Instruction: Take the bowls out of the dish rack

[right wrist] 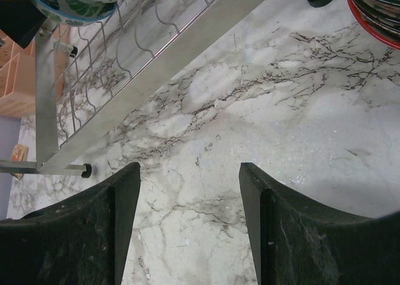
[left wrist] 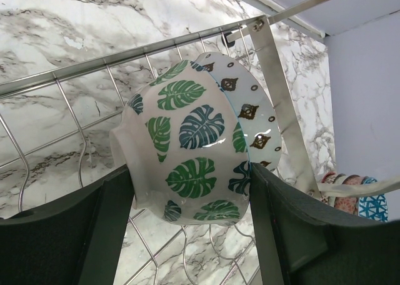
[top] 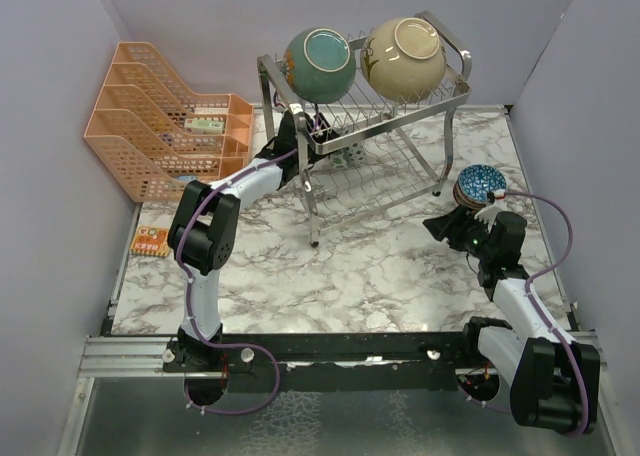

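My left gripper is shut on a white bowl with green leaf prints (left wrist: 201,127) on the lower level of the metal rack (top: 360,213). Behind it is a bowl with brown diamond motifs (left wrist: 259,113). In the top view the rack mostly hides that gripper; a green bowl (top: 320,66) and a cream bowl (top: 405,61) rest on the upper level. My right gripper is open and empty, over the counter at the right, beside stacked bowls (top: 480,181).
An orange divided organizer (top: 160,126) stands at back left, with a small orange packet (top: 150,241) in front of it. The front middle of the marble counter (top: 340,286) is clear. Walls enclose both sides.
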